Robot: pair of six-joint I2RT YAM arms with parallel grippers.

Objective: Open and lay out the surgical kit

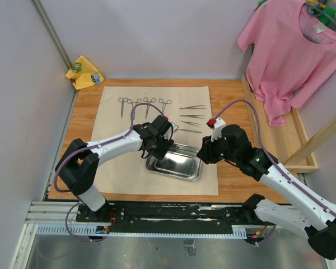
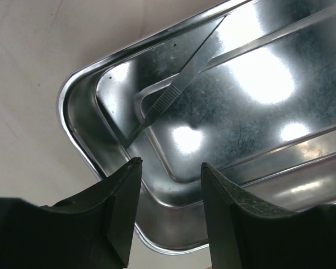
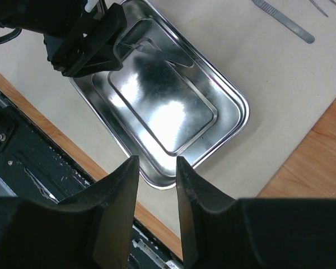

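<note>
The steel tray (image 1: 176, 165) lies on the beige paper; one flat metal instrument (image 2: 178, 84) rests diagonally inside it. My left gripper hangs over the tray, part open, nothing visible between its fingers. My right gripper is just right of the tray in the top view, fingers apart in the wrist view, with nothing visible held. Several scissor-like instruments (image 1: 147, 102) form a row at the back of the paper; several thin tweezers (image 1: 191, 116) and a handle (image 3: 288, 22) lie to their right and below.
A wooden rack (image 1: 302, 157) with a pink shirt (image 1: 280, 61) stands at the right. A yellow cloth (image 1: 84, 73) lies at the back left. The paper left of the tray is clear.
</note>
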